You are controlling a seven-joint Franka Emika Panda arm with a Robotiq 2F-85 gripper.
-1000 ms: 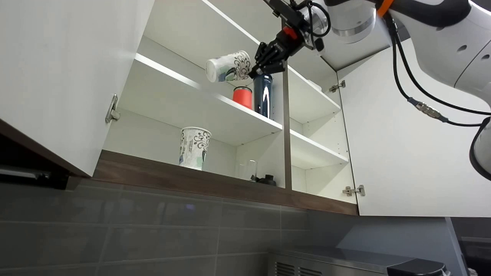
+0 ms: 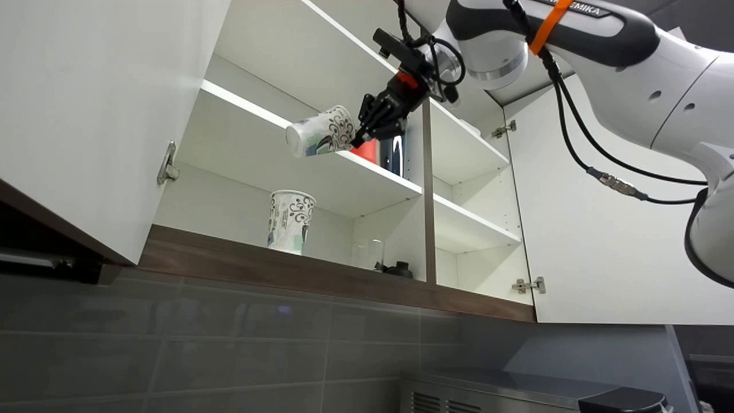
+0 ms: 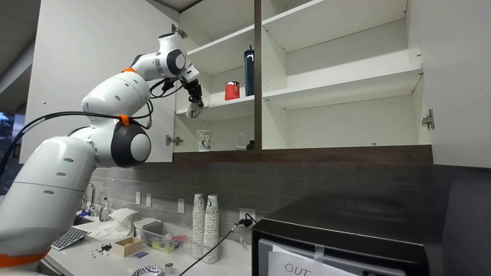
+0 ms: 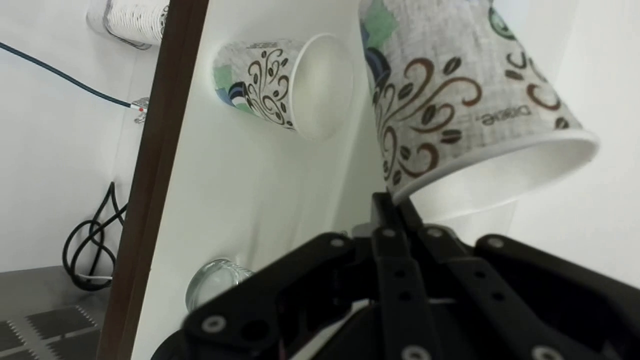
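Observation:
A patterned paper cup hangs tilted, nearly on its side, in front of the cabinet's middle shelf. My gripper is shut on its rim; the wrist view shows the closed fingertips pinching the thin edge of the held cup. A second cup of the same pattern stands upright on the cabinet's bottom, mouth up, below the held one and apart from it. In the wrist view this standing cup shows its open mouth.
On the middle shelf are a red tumbler and a tall dark bottle. A clear glass stands right of the upright cup. The open left door flanks the cabinet. The right-hand compartments look empty.
My gripper has moved left and down in exterior view 1, carrying the tilted cup, which now partly overlaps the middle shelf's edge. The upright cup has stayed in place.

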